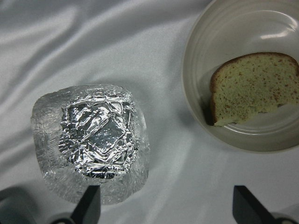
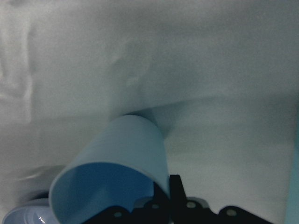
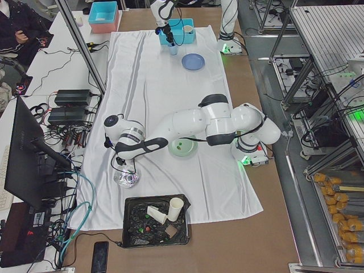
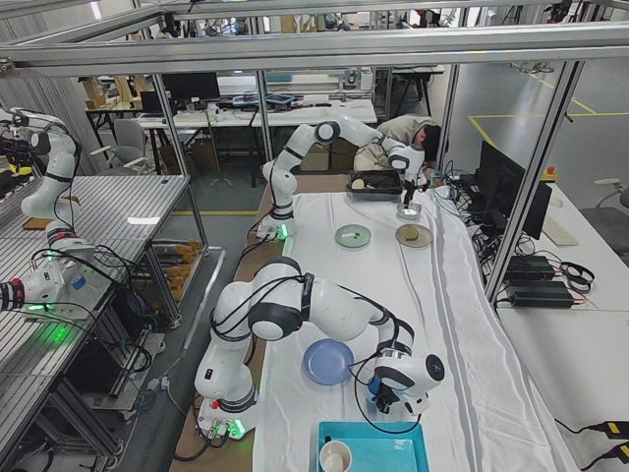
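Note:
My left gripper is open above the white cloth, over the near edge of a crumpled foil container [image 1: 96,137]. Right of it in the left wrist view sits a beige plate [image 1: 243,140] with a bread slice [image 1: 254,86]; in the camera right view this plate [image 4: 413,243] lies beside the green plate [image 4: 353,242]. My right gripper is shut on the rim of a light blue cup [image 2: 121,144], at the far end near the blue tray [image 3: 187,40].
A blue plate [image 3: 193,62] lies near the blue tray. A black bin [image 3: 136,227] with white cups and scraps stands at the foil end. The middle of the cloth is fairly clear.

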